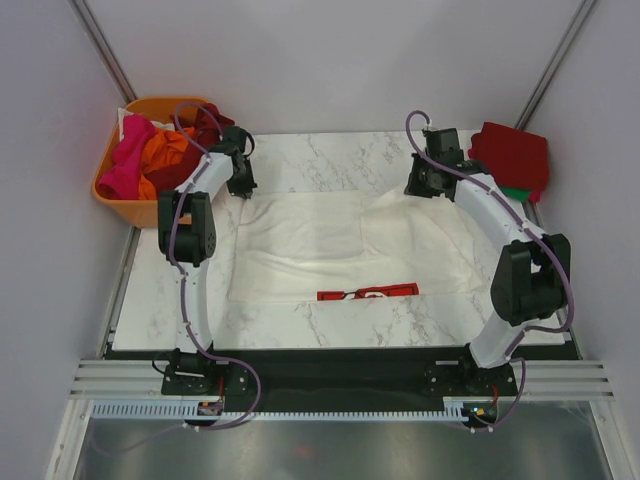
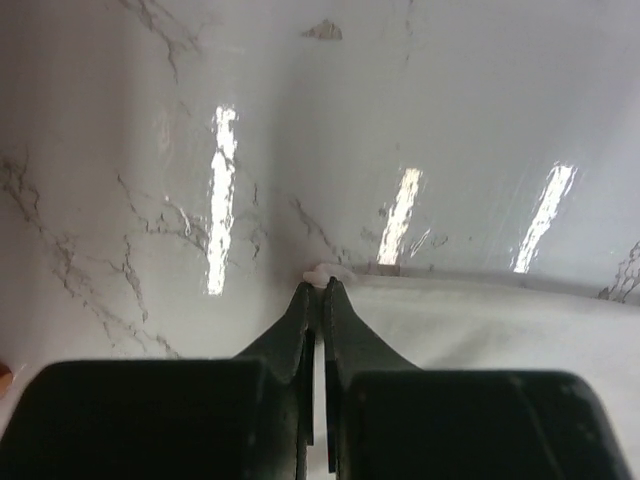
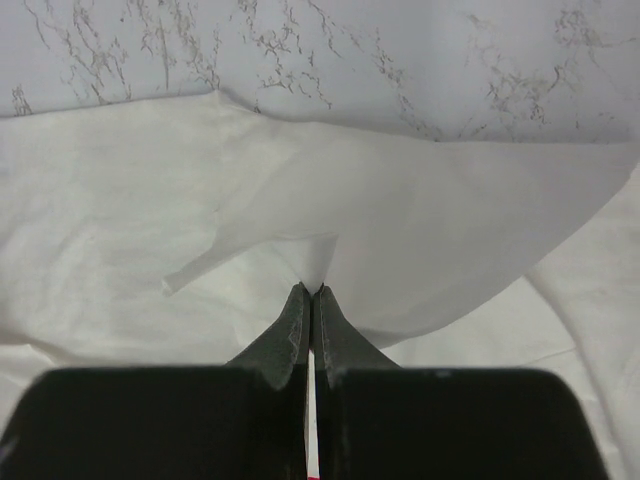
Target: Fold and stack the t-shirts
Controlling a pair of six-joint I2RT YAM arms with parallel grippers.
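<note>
A white t-shirt lies spread over the middle of the table, a red and black print showing at its front edge. My left gripper is shut on the shirt's far-left corner, with a small tuft of cloth poking out past the tips. At the right, my right gripper is shut on a fold of the same white cloth. Around that pinch, in the right wrist view, the raised cloth drapes over the layer beneath and curves down to the right.
An orange basket full of pink, orange and dark red clothes stands at the back left, close to the left arm. Folded red cloth on something green sits at the back right. Bare marble table lies behind the shirt and along its front.
</note>
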